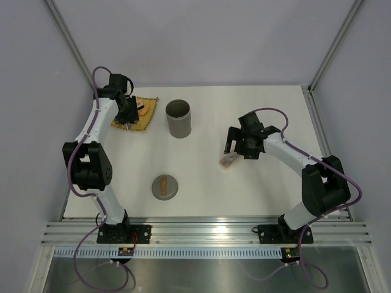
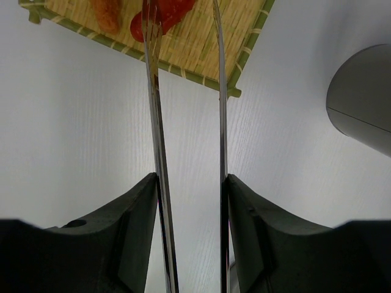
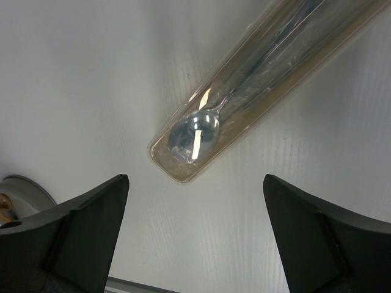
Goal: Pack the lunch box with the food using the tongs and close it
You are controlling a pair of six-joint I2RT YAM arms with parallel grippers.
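My left gripper is part open, its long metal tongs reaching over a bamboo mat point(image 2: 201, 67). A red food piece point(image 2: 137, 27) lies at the tong tips, with an orange piece point(image 2: 107, 12) beside it. A grey cylindrical container point(image 1: 179, 122) stands right of the mat, and a round grey lid point(image 1: 160, 194) with a brown item point(image 1: 164, 183) lies nearer the front. My right gripper is open above a clear case point(image 3: 256, 104) holding a spoon point(image 3: 194, 135), with nothing between its fingers.
The white table point(image 1: 201, 195) is clear between the lid and the spoon case, and at the back right. Metal rails run along its edges.
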